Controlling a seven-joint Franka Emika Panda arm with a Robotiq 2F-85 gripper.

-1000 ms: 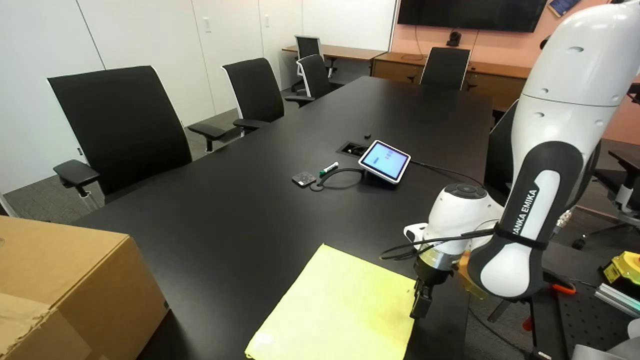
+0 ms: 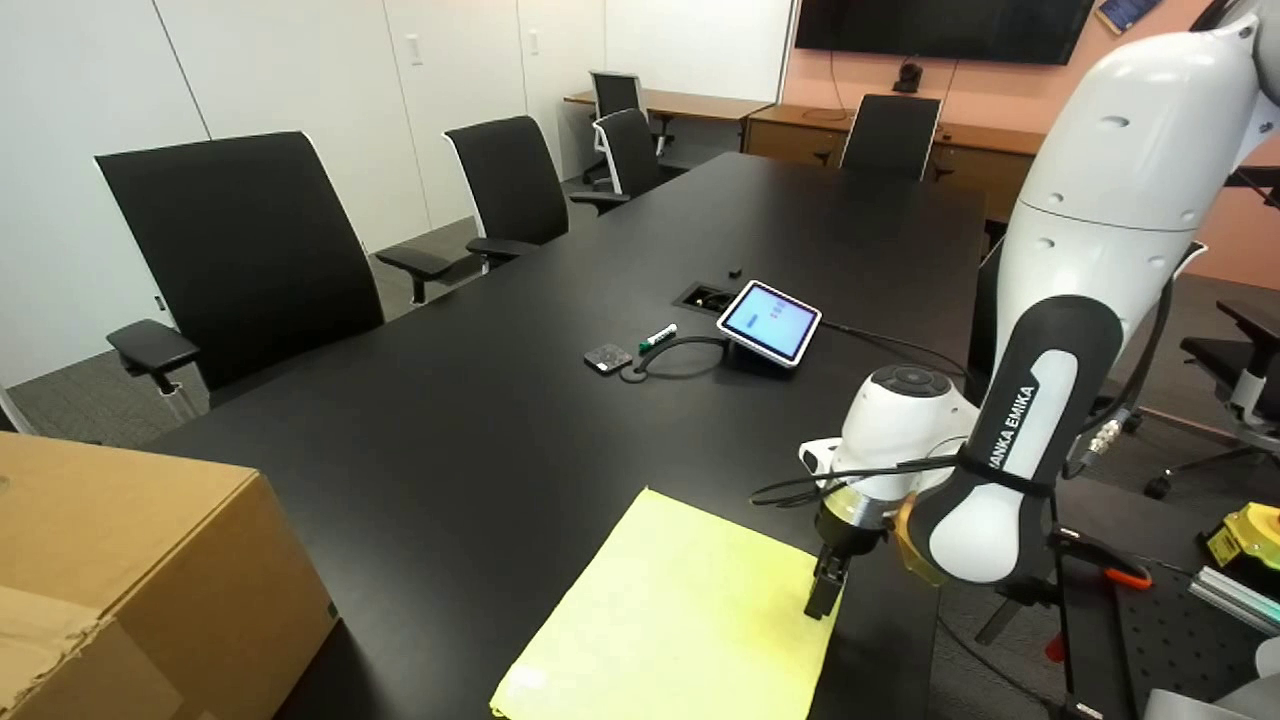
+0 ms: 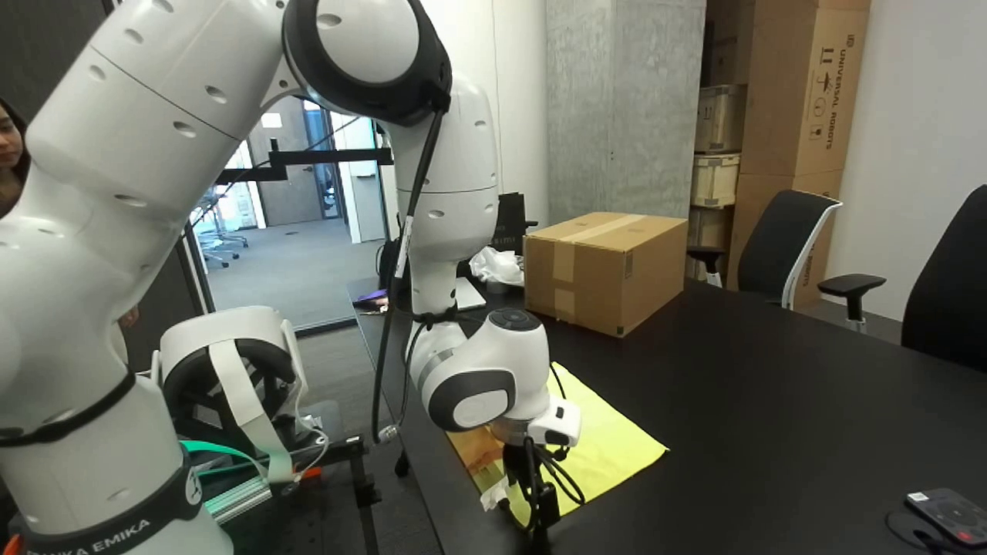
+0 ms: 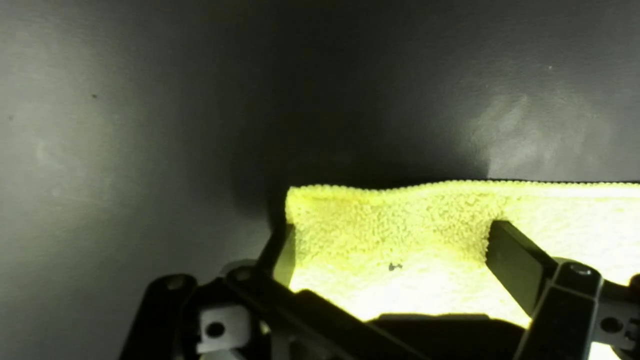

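Note:
A yellow cloth (image 2: 672, 612) lies spread flat on the dark table, its far right corner under my gripper (image 2: 824, 600). In the wrist view that cloth corner (image 4: 390, 228) shows between the two fingers of my gripper. The fingers stand wide open, one finger (image 4: 519, 264) over the cloth and the other at its left edge. Whether the fingertips touch the cloth or the table cannot be told. In exterior view 2 the arm and its cables partly cover the gripper, with the cloth (image 3: 601, 453) behind.
A cardboard box (image 2: 240, 588) stands left of the cloth. Farther along the table are a tablet (image 2: 770, 322) on a cable, a green marker (image 2: 657, 337) and a small dark device (image 2: 608, 358). Bare table lies between these and the cloth.
In exterior view 1 the arm and gripper have shifted a little left, from the cloth's right edge to over its corner. The cloth lies much the same.

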